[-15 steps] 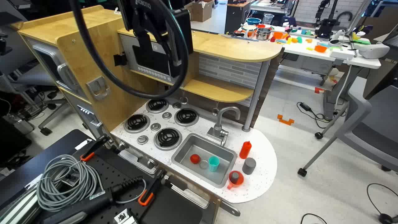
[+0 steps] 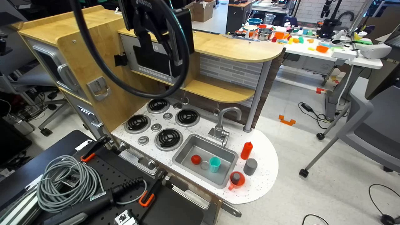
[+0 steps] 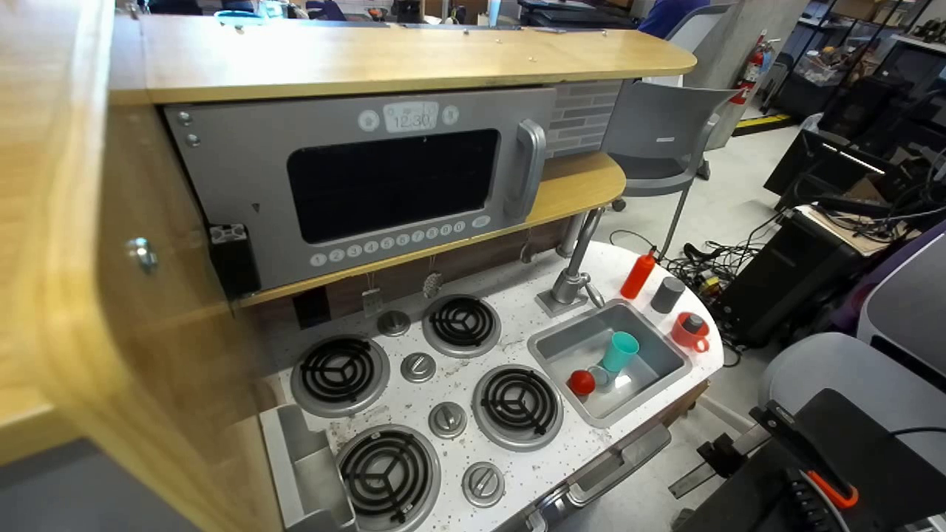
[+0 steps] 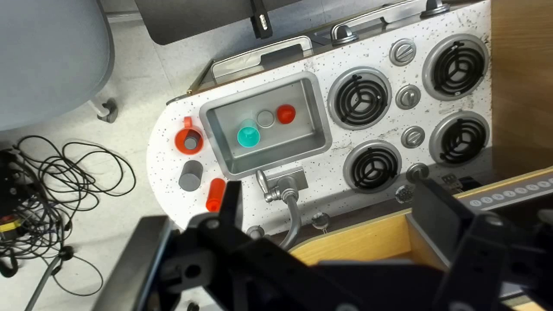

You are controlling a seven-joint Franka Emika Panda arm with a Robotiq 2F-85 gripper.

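Note:
My gripper hangs high above the toy kitchen, its two black fingers wide apart with nothing between them. In the sink (image 4: 319, 132) lie a red ball-like item (image 4: 286, 113) and a teal cup (image 4: 249, 135), beside the round drain. On the counter's rounded end stand a red mug (image 2: 242, 183) with a small grey piece inside, a grey cylinder (image 2: 250, 166) and a red bottle (image 2: 246, 150). From exterior view 1 the gripper (image 2: 162, 60) appears in front of the microwave, partly behind a black cable loop. Exterior view 2 does not show it.
The faucet (image 3: 574, 266) rises behind the sink. Burners (image 3: 518, 408) and knobs cover the other part of the counter. A microwave (image 3: 390, 177) and wooden shelf (image 3: 576, 191) overhang the back. A tall wooden side wall (image 2: 101, 71) bounds the stove end.

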